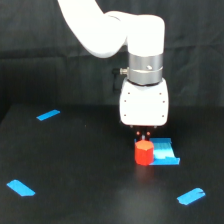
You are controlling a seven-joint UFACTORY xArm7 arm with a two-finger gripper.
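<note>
A red block with a six-sided outline stands upright near the middle right of the dark table. Behind it, and partly covered by it, lies a light blue patch. My gripper points down from the white arm, its fingertips just above or behind the block's top edge. Whether they touch the block cannot be made out, and the fingers are too small and dark to show how far apart they stand.
Short blue strips lie flat at the back left, the front left and the front right. Most of the table to the left is bare. A dark curtain hangs behind.
</note>
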